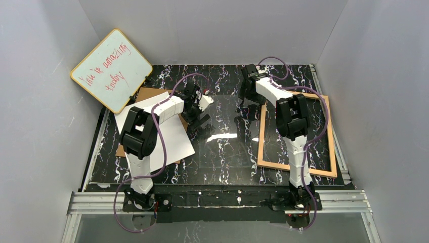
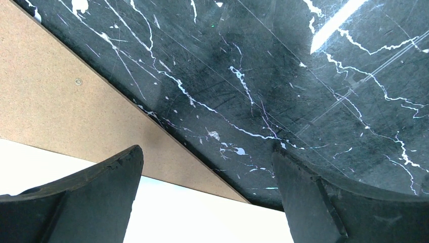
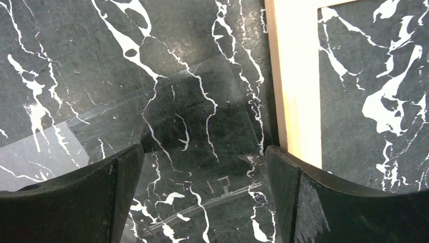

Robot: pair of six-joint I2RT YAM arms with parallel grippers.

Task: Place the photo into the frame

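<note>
The wooden frame (image 1: 261, 136) lies empty on the right of the table, with bare marble showing inside it. In the middle lies a flat clear sheet (image 1: 222, 157), whose corner shows in the right wrist view. My right gripper is open above that corner, close to the frame's bar (image 3: 296, 76), with nothing held. On the left, a white sheet (image 1: 174, 144) partly covers a brown board (image 1: 144, 94). Over the board's edge my left gripper is open and empty. No printed picture shows; whether the white sheet is the photo, I cannot tell.
A small whiteboard (image 1: 111, 71) with red writing leans at the back left. Grey walls (image 1: 217, 30) enclose the back and sides. Bare marble (image 1: 222, 76) shows along the rear of the table.
</note>
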